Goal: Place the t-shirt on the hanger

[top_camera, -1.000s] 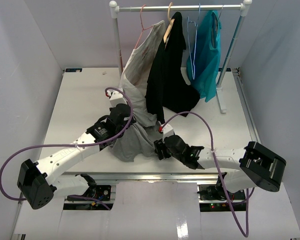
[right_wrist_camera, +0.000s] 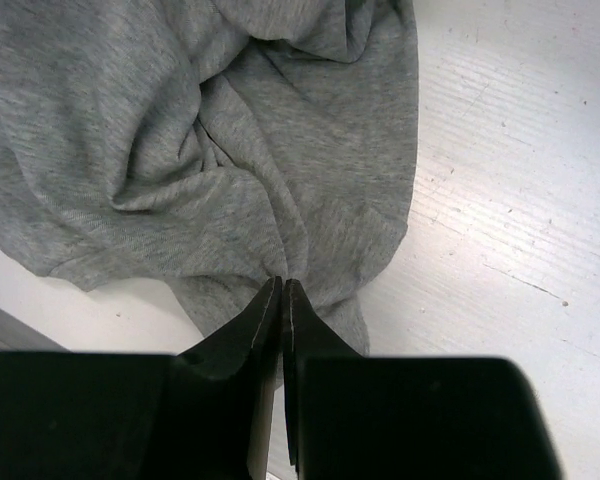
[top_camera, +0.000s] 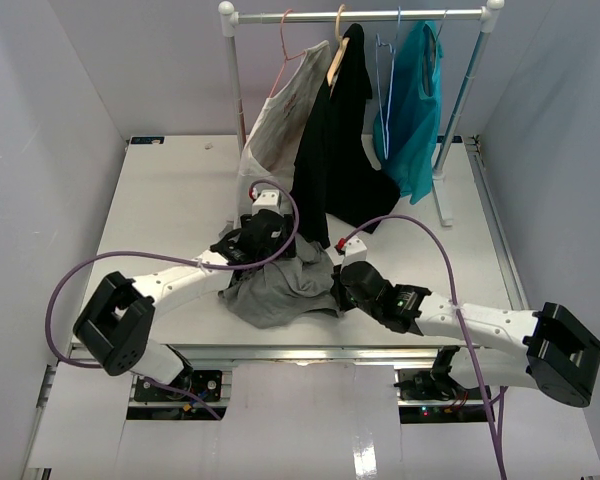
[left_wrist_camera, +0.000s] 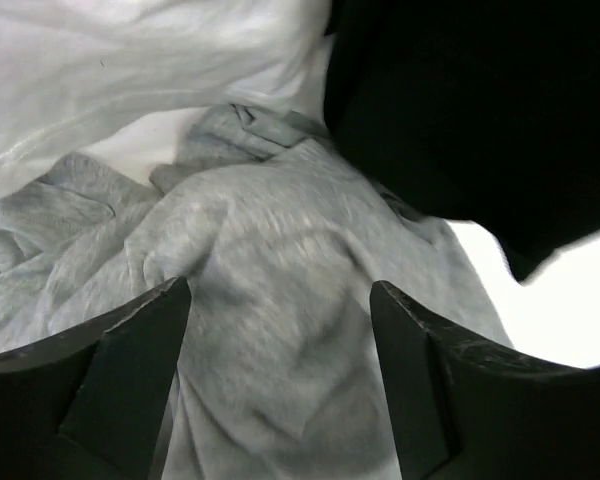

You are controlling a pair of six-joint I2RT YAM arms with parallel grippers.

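A crumpled grey t shirt (top_camera: 280,290) lies on the white surface below the rack. My left gripper (top_camera: 270,240) is over its upper part; in the left wrist view its fingers (left_wrist_camera: 110,390) stand apart above grey folds, the gripper open. My right gripper (top_camera: 342,285) is at the shirt's right edge; in the right wrist view its fingertips meet on the grey fabric (right_wrist_camera: 260,170), shut on it. An empty light blue hanger (top_camera: 385,100) hangs on the rail.
The rack (top_camera: 360,16) holds a white garment (top_camera: 270,140) on a pink hanger, a black one (top_camera: 325,150) on a wooden hanger and a teal one (top_camera: 410,120). White and black cloth hang down beside the grey shirt. Free surface lies at left and right.
My left gripper has moved down and right over the shirt. My right gripper has moved right from a second ago, to the shirt's edge.
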